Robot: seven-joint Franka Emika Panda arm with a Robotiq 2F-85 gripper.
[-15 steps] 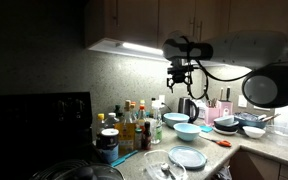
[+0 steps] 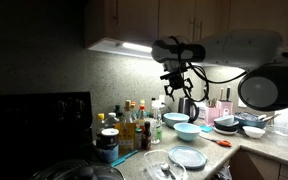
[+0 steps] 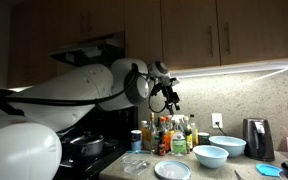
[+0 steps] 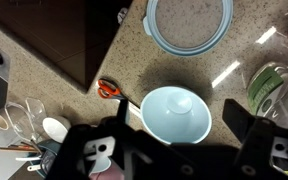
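Observation:
High above the counter, my gripper [image 2: 175, 88] hangs open with nothing between its fingers. From the other side, the gripper [image 3: 171, 102] appears in front of the backsplash, above the bottles. Below it in the wrist view lies a light blue bowl [image 4: 176, 112], empty, between the two dark fingers but well beneath them. Two such bowls stand on the counter: a nearer bowl [image 2: 186, 131] and one behind it [image 2: 174, 118]. A pale round plate [image 4: 189, 20] rests flat near the bowl.
Several bottles [image 3: 178, 138] crowd the counter by the stove. A clear container [image 2: 164, 166] sits beside the plate. Orange-handled scissors [image 4: 109, 90] lie near the bowl. A black kettle [image 3: 256, 138] stands at the back, and cabinets [image 3: 199, 35] overhang the wall.
My gripper has sunk slightly and shifted a little left in exterior view 1, tilting somewhat. The objects on the counter stay where they were.

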